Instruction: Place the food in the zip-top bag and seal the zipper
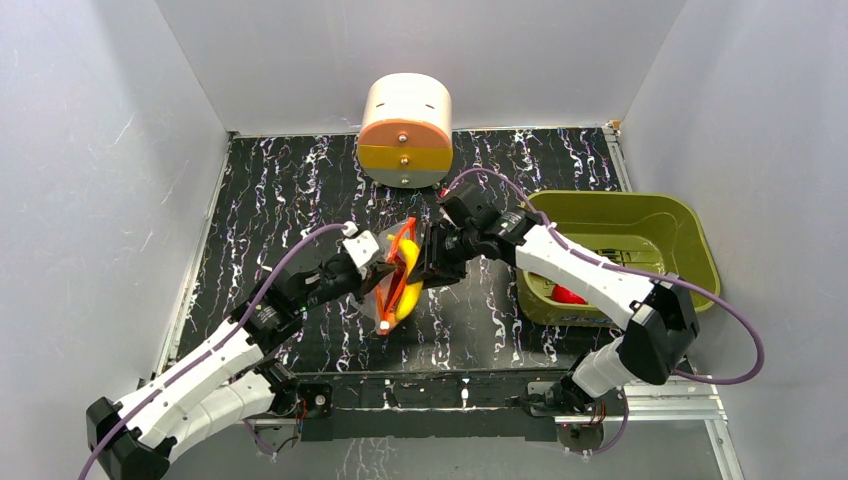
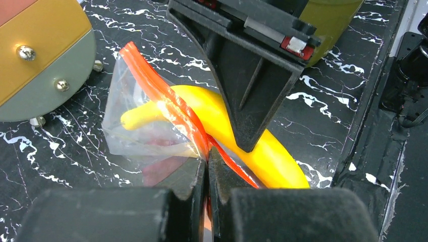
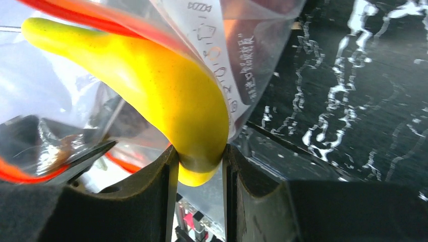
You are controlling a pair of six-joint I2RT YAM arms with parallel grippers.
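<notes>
A clear zip bag (image 2: 131, 113) with an orange-red zipper strip (image 2: 176, 108) hangs with its mouth spread. My left gripper is shut on a strip of the bag's rim. The yellow banana (image 1: 409, 290) slants across the mouth; one end shows behind the clear film in the left wrist view, while the other sticks out past the strip. My right gripper has its fingers on either side of the banana's near end, part open. Whether they grip it I cannot tell. Something reddish (image 2: 162, 170) shows dimly through the bag.
To the right stands a green bin (image 1: 665, 215) with a red item (image 1: 568, 295) inside, partly under the right arm. A rounded box with coloured bands (image 1: 405, 130) sits at the back. The black marbled table is clear on the left and in front.
</notes>
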